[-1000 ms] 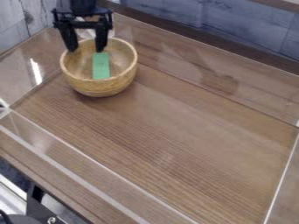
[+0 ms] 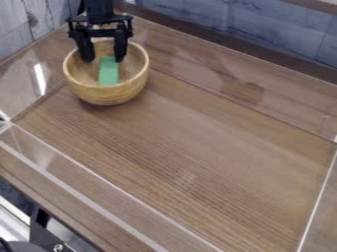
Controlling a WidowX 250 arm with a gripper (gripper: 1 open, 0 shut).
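Note:
A wooden bowl (image 2: 105, 93) sits on the table at the upper left. Inside it lies a green object (image 2: 108, 73). My dark gripper (image 2: 101, 49) reaches in from the top edge over the back of the bowl, its fingers spread open around or just behind the green object's far end; whether they touch it is too small to tell.
The wooden tabletop (image 2: 211, 157) is clear to the right and in front. A grey wall (image 2: 27, 30) borders the upper left, close beside the bowl.
The bowl has shifted slightly to the left, with the green object in it. My gripper has moved a little right.

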